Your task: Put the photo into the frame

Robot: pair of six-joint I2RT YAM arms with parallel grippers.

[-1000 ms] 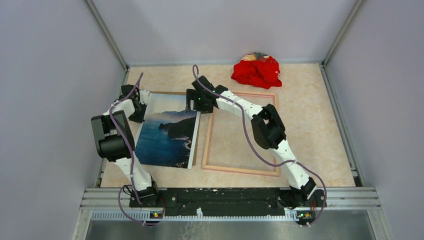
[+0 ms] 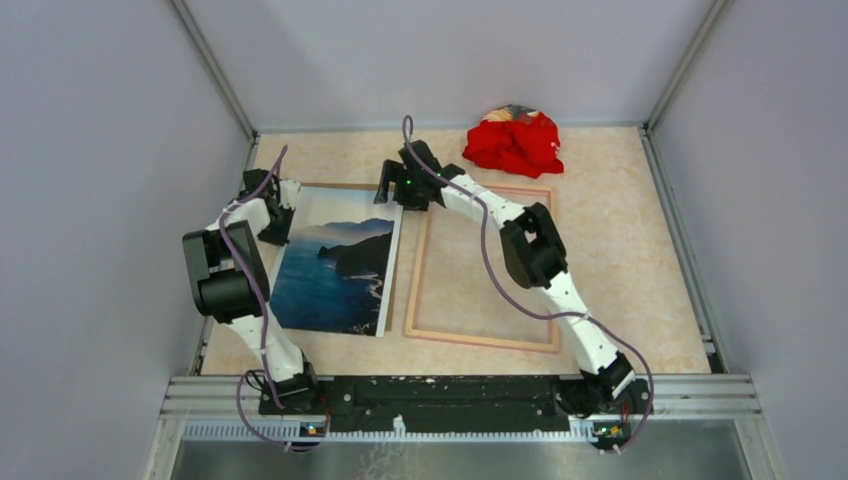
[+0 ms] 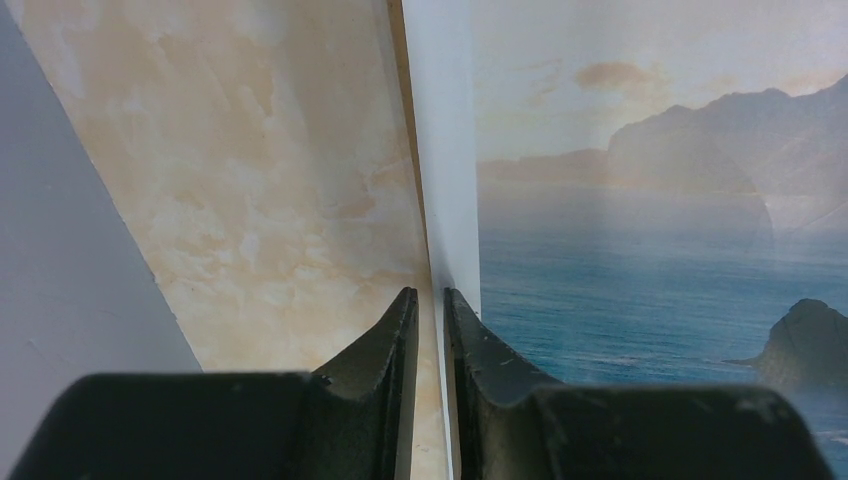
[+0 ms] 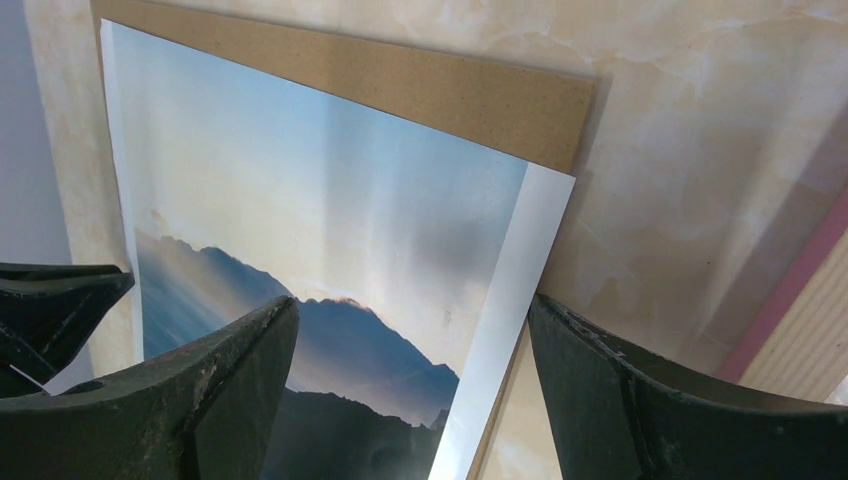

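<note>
The photo point(image 2: 340, 270), a seascape with white side borders, lies on a brown backing board point(image 4: 430, 85) left of the empty wooden frame point(image 2: 480, 342). My left gripper point(image 2: 286, 228) is at the photo's left edge. In the left wrist view its fingertips stand slightly apart, one over the table and one at the white border point(image 3: 447, 180); contact is unclear. My right gripper is partly open above the upper right part of the photo. One finger point(image 4: 255, 345) shows over the picture, the other point(image 4: 570, 350) just outside the right border.
A crumpled red cloth point(image 2: 515, 143) lies at the back of the table. Along the photo's top, a strip of the board is bare, wider toward the right. The table point(image 2: 625, 260) right of the frame is clear.
My right gripper has shifted toward the back of the table, along the photo's right edge. The left arm and the photo show no visible movement.
</note>
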